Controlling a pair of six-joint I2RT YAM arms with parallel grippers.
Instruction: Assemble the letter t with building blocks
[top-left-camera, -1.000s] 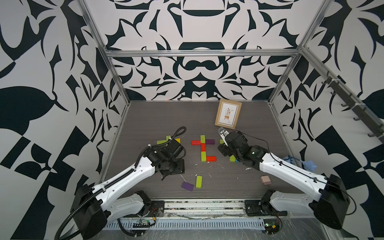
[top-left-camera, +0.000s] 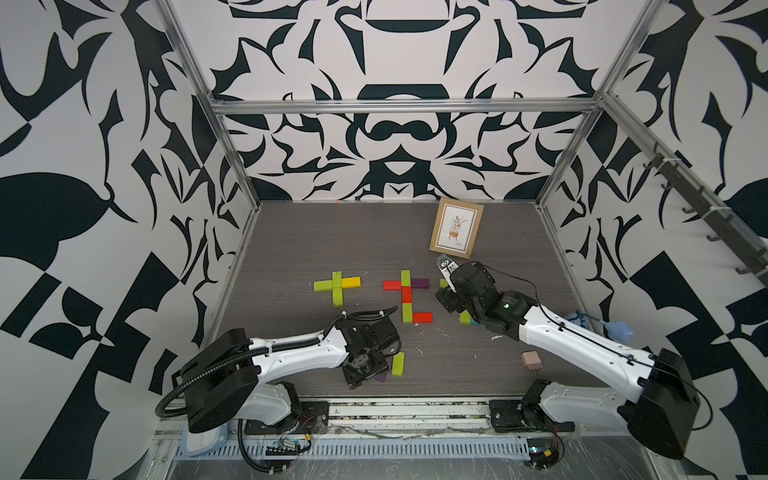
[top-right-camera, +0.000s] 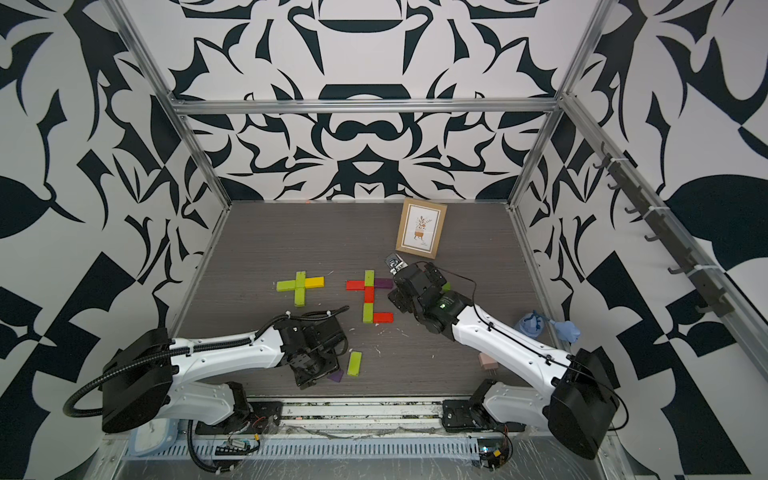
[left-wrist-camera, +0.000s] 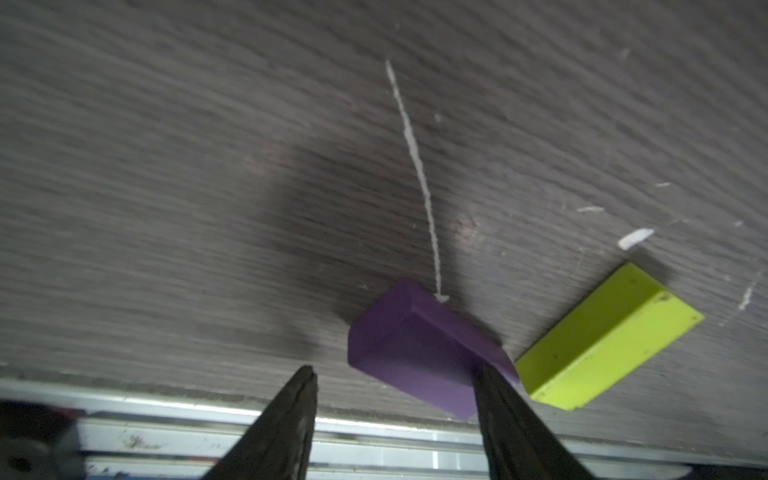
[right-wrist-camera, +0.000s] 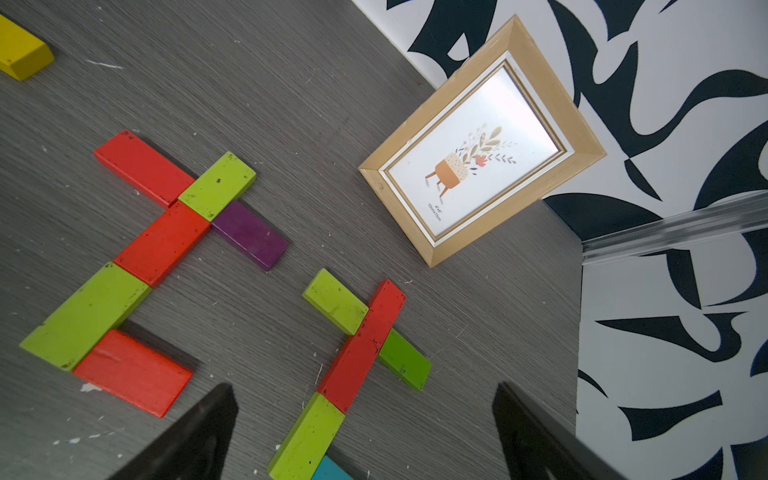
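A loose purple block (left-wrist-camera: 424, 352) lies on the table near its front edge, mostly covered by the left arm in the top views. My left gripper is over it, fingers part open on either side, the right finger overlapping its end; no grip shows. Touching or close beside the purple block lies a loose lime block (left-wrist-camera: 608, 336). Two t shapes fill the right wrist view: one with a red stem block (right-wrist-camera: 164, 242), one with another red stem block (right-wrist-camera: 352, 372). At the left is a lime and yellow cross (top-left-camera: 337, 285). My right gripper stands open and empty.
A framed picture (right-wrist-camera: 480, 152) lies at the back, close to the right gripper. On the right are a small pinkish block (top-left-camera: 531, 360) and a blue cloth (top-left-camera: 616, 331). The table between the cross and the back wall is clear.
My left arm has swung right and toward the front edge, from left of the purple block to over it, uncovering the cross. The right arm and the blocks look still.
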